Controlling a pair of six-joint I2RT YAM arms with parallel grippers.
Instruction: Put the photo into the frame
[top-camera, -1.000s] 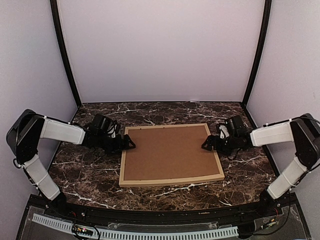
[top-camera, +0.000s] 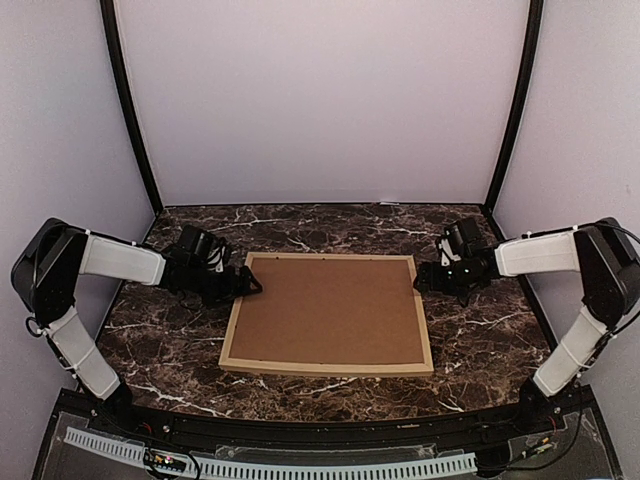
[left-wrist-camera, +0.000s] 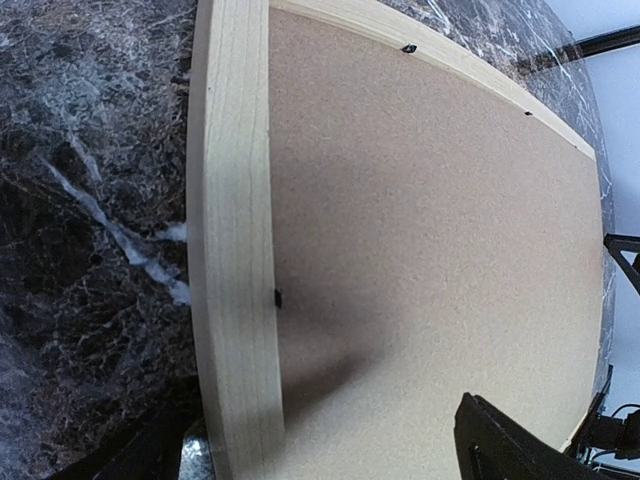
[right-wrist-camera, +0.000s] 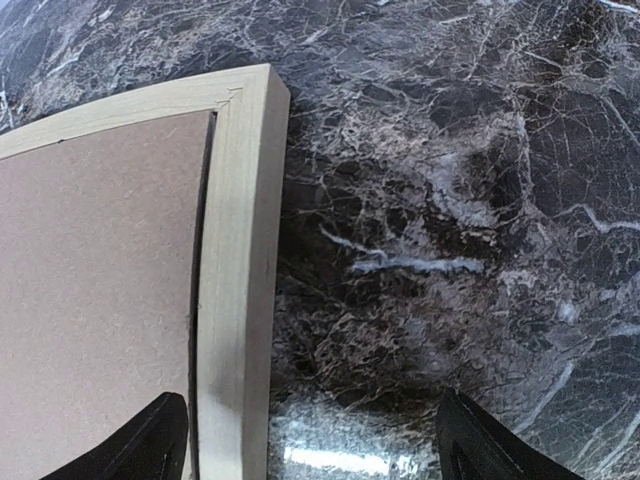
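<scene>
A light wooden frame with a brown backing board lies flat on the dark marble table. My left gripper is open over the frame's left rail, one finger either side of it. My right gripper has its fingers apart over the right rail and the marble just outside it, with nothing seen held between them. In the right wrist view a dark gap runs along the board's right edge inside the rail. No separate photo can be made out.
Bare marble surrounds the frame on all sides. White walls close in the back and both sides, and a dark rail runs along the front edge.
The frame has shifted left and straightened since a second ago. My right gripper has moved toward the back. My left gripper moved slightly left with the frame.
</scene>
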